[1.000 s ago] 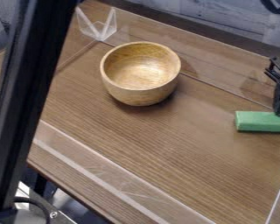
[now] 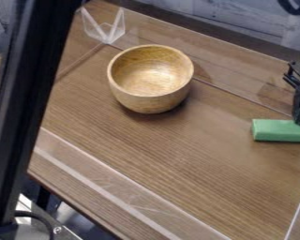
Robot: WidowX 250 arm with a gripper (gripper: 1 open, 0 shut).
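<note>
A round wooden bowl (image 2: 150, 89) sits on the wooden tabletop (image 2: 159, 169) left of centre toward the back. A green rectangular block (image 2: 280, 131) lies flat at the right edge of the view. My dark gripper (image 2: 299, 108) is at that same edge, just over the block's right part, largely cut off by the frame. Whether its fingers touch the block, and how they stand, I cannot tell.
A clear plastic piece (image 2: 105, 28) stands near the back left. Clear strips cross the table along its back and front-left. A dark vertical frame fills the left side. The middle and front of the tabletop are bare.
</note>
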